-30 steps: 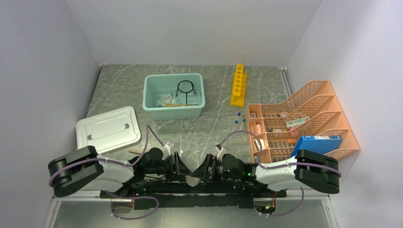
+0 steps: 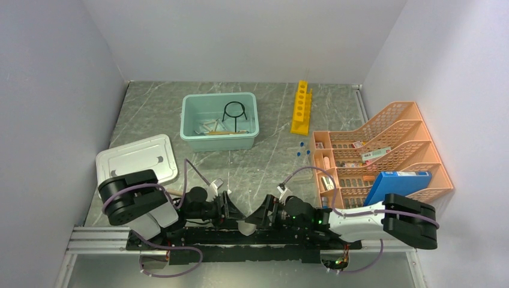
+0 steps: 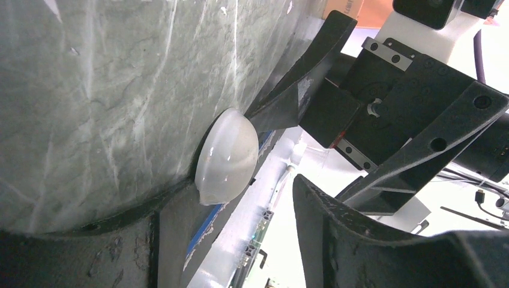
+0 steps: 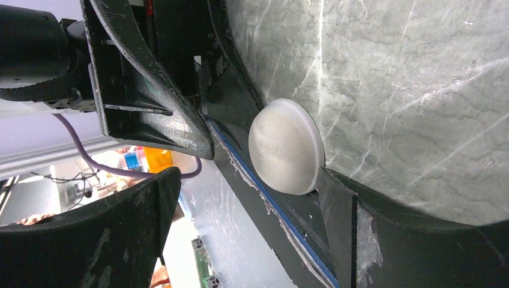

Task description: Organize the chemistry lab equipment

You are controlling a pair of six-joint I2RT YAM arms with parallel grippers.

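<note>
A small white dish (image 2: 246, 227) (image 3: 227, 156) (image 4: 282, 146) stands on edge at the front rim of the marble table, between both grippers. My left gripper (image 2: 231, 210) is part open, one finger close beside the dish. My right gripper (image 2: 264, 213) has a finger at the dish's edge; in its wrist view the fingertips stand apart, and whether it grips the dish cannot be told.
A teal bin (image 2: 219, 144) with a ring stand and tools is at the back. A yellow tube rack (image 2: 300, 108), small blue-capped tubes (image 2: 301, 151), an orange organizer (image 2: 372, 132) and a white lid (image 2: 133, 159) surround clear marble.
Both arms have shifted slightly to the right, and the left arm's rear links have risen in the top view. The dish has moved slightly right with the grippers.
</note>
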